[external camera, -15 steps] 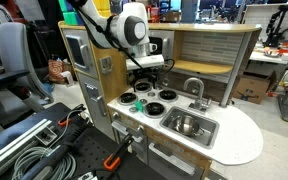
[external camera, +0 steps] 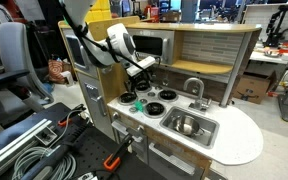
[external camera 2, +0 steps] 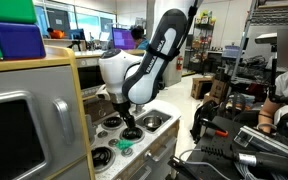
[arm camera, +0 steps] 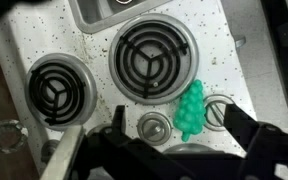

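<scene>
A green, lumpy toy-like object (arm camera: pixel 190 110) lies on the white stovetop (arm camera: pixel 224 70) beside a large black coil burner (arm camera: pixel 152 58). In exterior view 1 the same green object (external camera: pixel 139 106) shows small between the burners near the front edge. My gripper (external camera: pixel 142 70) hangs above the stove, well clear of its surface. From the wrist view the gripper is open, its dark fingers spread to either side with nothing held. The green object appears in the gap between them, but lower down on the stovetop.
A metal sink (external camera: pixel 189 128) with a faucet (external camera: pixel 197 93) lies right of the burners. Behind stand a wooden shelf (external camera: pixel 206 66) and a microwave (external camera: pixel 147 45). A small round metal piece (arm camera: pixel 154 127) sits near the green object. The white counter (external camera: pixel 239 145) at right is bare.
The arm has swung left in exterior view 1 and its wrist has turned, bringing the gripper toward the stove's left side. The green object has stayed in place.
</scene>
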